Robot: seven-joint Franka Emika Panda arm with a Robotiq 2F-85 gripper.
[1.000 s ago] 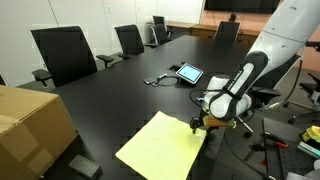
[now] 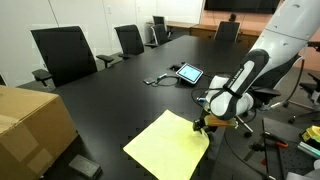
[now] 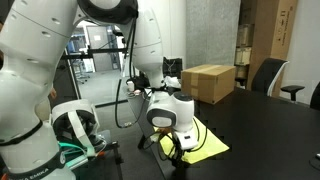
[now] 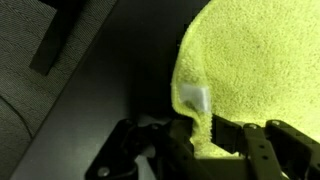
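Observation:
A yellow cloth [image 2: 168,146] lies spread on the dark table, its right part running up to my gripper [image 2: 207,127]. From the wrist, the cloth [image 4: 250,75] fills the right side, with a small white patch, perhaps a tag, near its edge. My gripper is shut on that edge, which bunches between the dark fingers. In exterior view 2 the white arm body hides much of the cloth [image 3: 208,147], and the fingertips are hard to make out there.
A cardboard box [image 2: 35,130] stands at the left, with a small dark object [image 2: 84,166] near it. A tablet [image 2: 189,73] and cables lie towards the back. Chairs line the far side. The table's middle is largely clear.
The cloth has slid a little to the right and away from the near left, and its edge by the gripper looks more bunched. The arm has shifted slightly with it.

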